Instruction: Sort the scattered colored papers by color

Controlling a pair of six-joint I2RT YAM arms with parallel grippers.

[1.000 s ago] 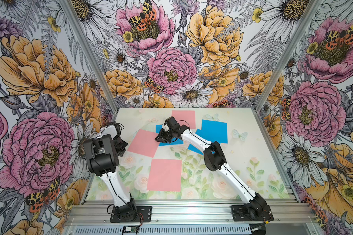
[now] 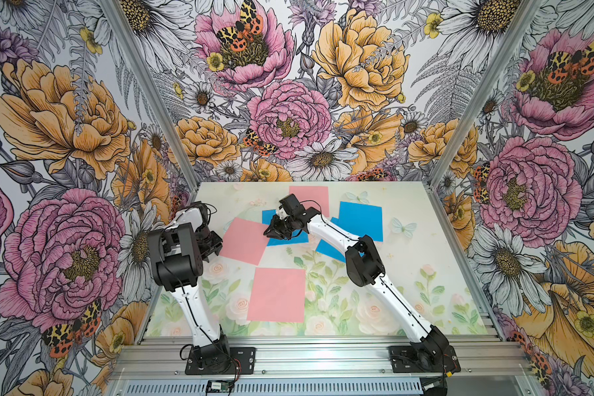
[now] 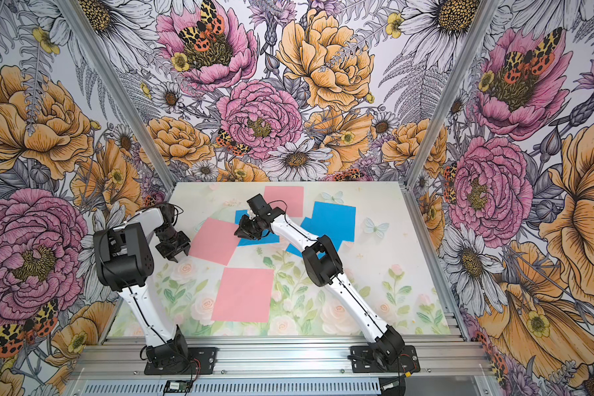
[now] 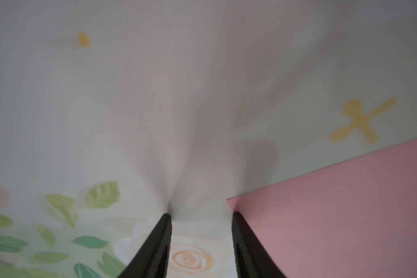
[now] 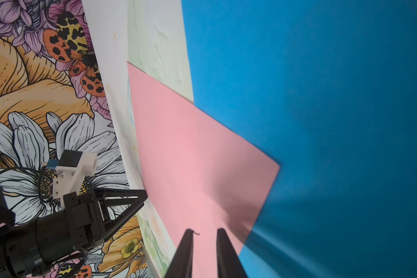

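Observation:
Pink papers lie at the left (image 2: 245, 241), the front middle (image 2: 277, 294) and the back (image 2: 309, 196) of the table. Blue papers are at centre (image 2: 295, 239) and right (image 2: 364, 220), with another blue sheet (image 2: 329, 250) partly under the latter. My left gripper is part open above bare table by a corner of the left pink paper (image 4: 352, 227), nothing between its fingers. Part open and empty too, my right gripper hangs over that same pink paper (image 5: 194, 157), whose corner overlaps the centre blue paper (image 5: 319, 115). My right arm partly covers the centre blue paper.
Both grippers are close together at the left half; the left fingers (image 5: 122, 220) also show in the right wrist view. Bare table (image 2: 429, 264) lies at the right and front right. Patterned walls enclose the back and sides.
My left gripper has shifted slightly right, over the left pink paper's edge as seen from above. The right gripper has moved slightly right. The papers have not visibly moved.

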